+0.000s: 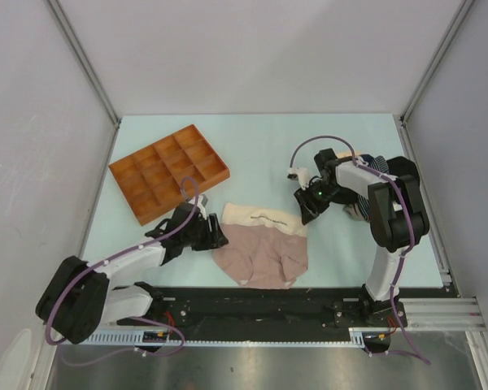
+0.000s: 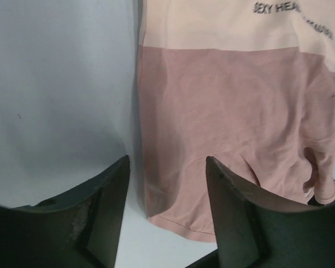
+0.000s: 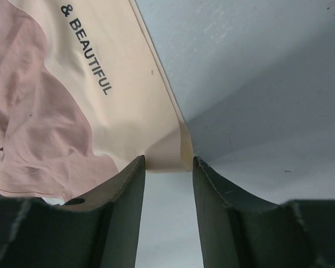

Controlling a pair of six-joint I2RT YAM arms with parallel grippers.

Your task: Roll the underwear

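Pink underwear with a cream waistband (image 1: 260, 248) lies spread on the pale table, its printed band at the far side. My left gripper (image 1: 213, 236) is low at its left edge; in the left wrist view the part-open fingertips (image 2: 167, 167) straddle the folded pink edge. My right gripper (image 1: 305, 207) is at the band's right corner; in the right wrist view its fingertips (image 3: 168, 166) are either side of that cream corner (image 3: 167, 145), narrowly open. Whether either holds cloth is unclear.
An empty wooden compartment box (image 1: 159, 166) lies at the back left. A pile of dark and striped clothes (image 1: 398, 171) sits at the back right, partly under the right arm. The back middle of the table is clear.
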